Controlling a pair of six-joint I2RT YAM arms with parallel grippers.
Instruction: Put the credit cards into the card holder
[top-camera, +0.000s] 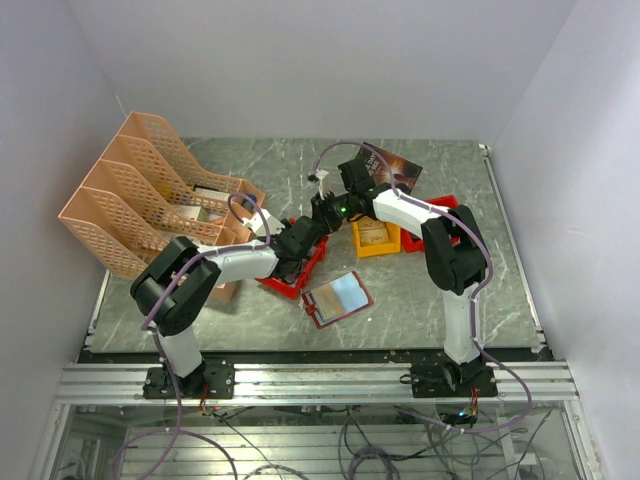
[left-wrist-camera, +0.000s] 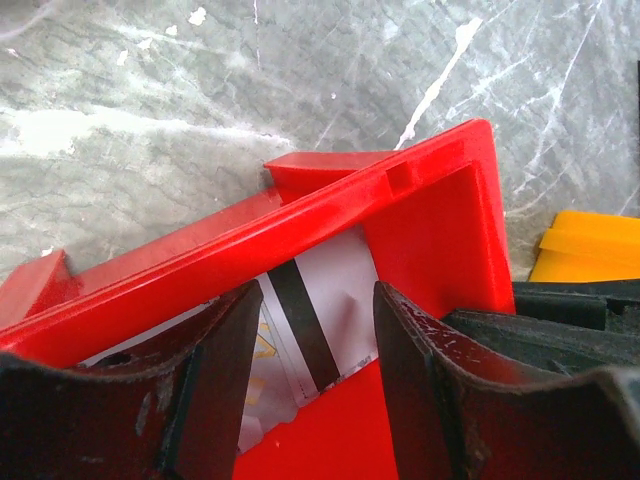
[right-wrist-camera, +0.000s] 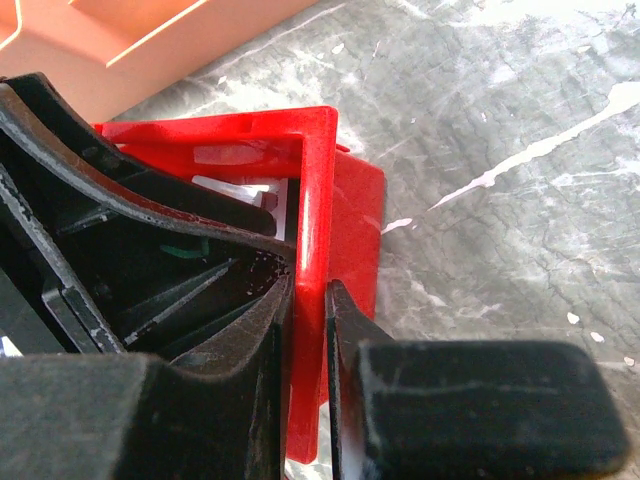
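Note:
My right gripper is shut on the upright end wall of the red box. My left gripper is part open, its fingers inside that box over light cards, one with a black stripe. In the top view a card holder with a blue-and-tan face lies on the table below the box, apparently.
A tan perforated organizer stands at the left. A yellow bin, another red bin and a dark printed item lie right and behind. The table's front right is clear.

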